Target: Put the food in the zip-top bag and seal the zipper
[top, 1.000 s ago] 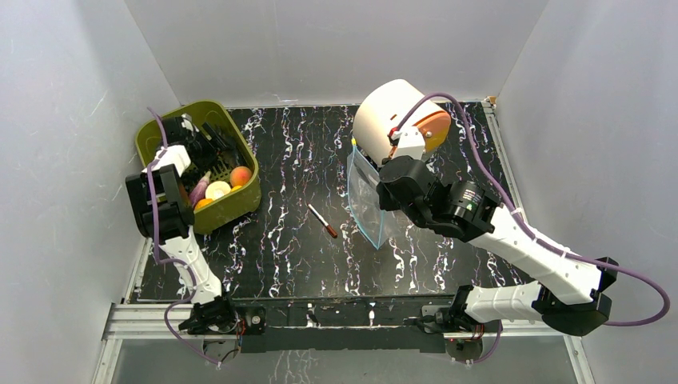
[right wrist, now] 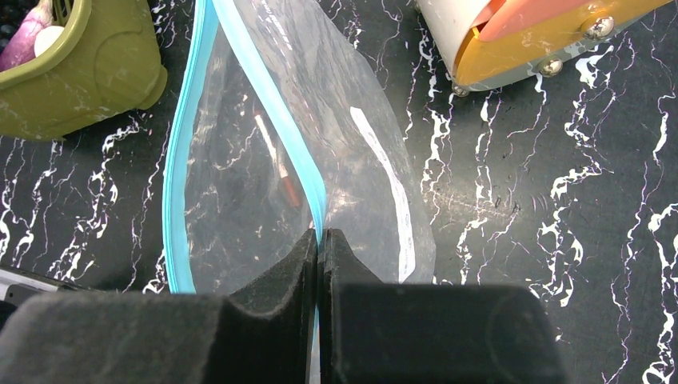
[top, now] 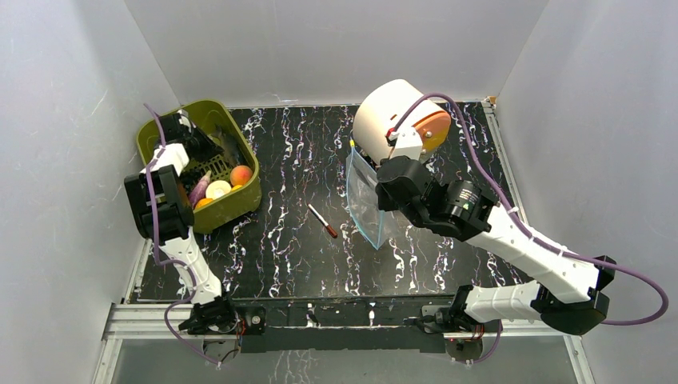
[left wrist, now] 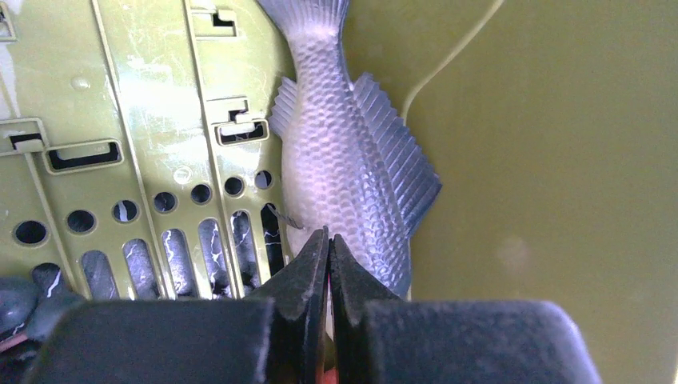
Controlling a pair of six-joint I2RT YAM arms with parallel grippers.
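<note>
A grey toy fish (left wrist: 336, 160) lies along the inside wall of the olive basket (top: 232, 212). My left gripper is shut just over the fish's lower part, nothing visible between its fingers. An eggplant (top: 200, 189), onion (top: 218, 190) and peach (top: 241, 174) sit in the basket. My right gripper is shut on the blue zipper edge of the clear bag (right wrist: 368, 208), which hangs upright with its top parted.
A cream cylinder (top: 384, 112) with an orange end stands behind the bag. A marker (top: 322, 220) lies on the black marble table between basket and bag; the table around it is clear.
My left gripper has shifted slightly within the basket. The right arm and bag are nearly unchanged.
</note>
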